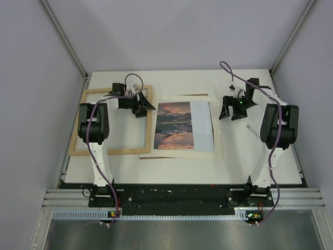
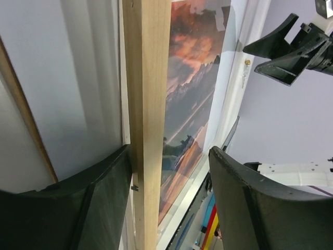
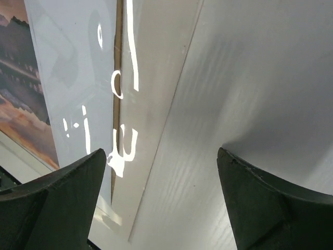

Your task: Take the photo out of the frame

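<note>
The photo (image 1: 174, 125) of a sunset lake lies on a white sheet inside a cream mat (image 1: 217, 135), with a brown backing edge showing. An empty light wood frame (image 1: 148, 133) lies left of it. My left gripper (image 1: 144, 107) is at that frame's right bar (image 2: 151, 104), its fingers part open on either side of the bar; contact is unclear. My right gripper (image 1: 231, 110) is open and empty beside the mat's right edge; its view shows the mat (image 3: 156, 88) and glare on the photo's sheet (image 3: 73, 78).
The white table (image 1: 182, 172) has free room in front of the mat and behind it. A small thin item (image 1: 254, 131) lies to the right, partly by my right arm. Walls border both sides.
</note>
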